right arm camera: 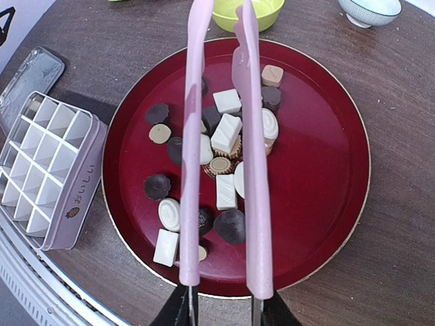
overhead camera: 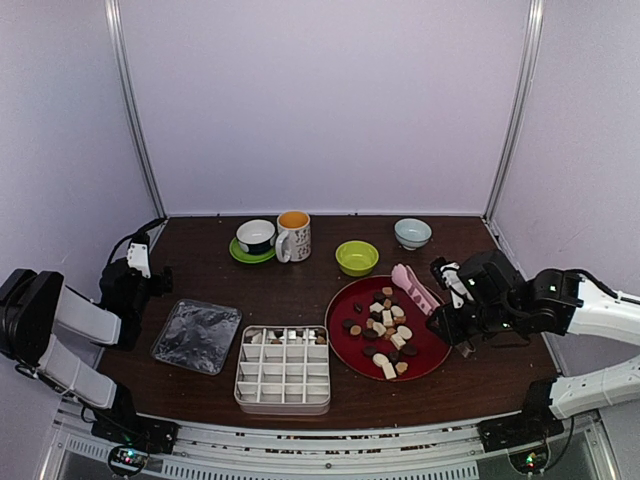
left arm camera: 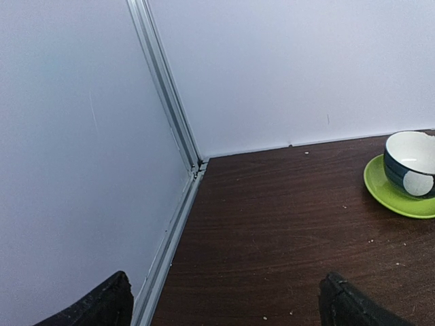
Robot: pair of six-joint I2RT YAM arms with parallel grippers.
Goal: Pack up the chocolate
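Observation:
A red plate (overhead camera: 352, 348) holds several dark, white and tan chocolates (right arm camera: 225, 191). Left of it stands a white compartment box (overhead camera: 281, 385) with some pieces in its back row. My right gripper is above the plate with pink tongs (overhead camera: 414, 287) between its fingers, their two arms apart over the chocolates. My left gripper (overhead camera: 160, 282) is open and empty at the table's left side. A clear lid (overhead camera: 195, 335) lies left of the box.
At the back stand a bowl (overhead camera: 255, 235) on a green saucer, a mug (overhead camera: 295, 238), a lime bowl (overhead camera: 357, 256) and a pale blue bowl (overhead camera: 413, 233). The table's middle behind the box is clear.

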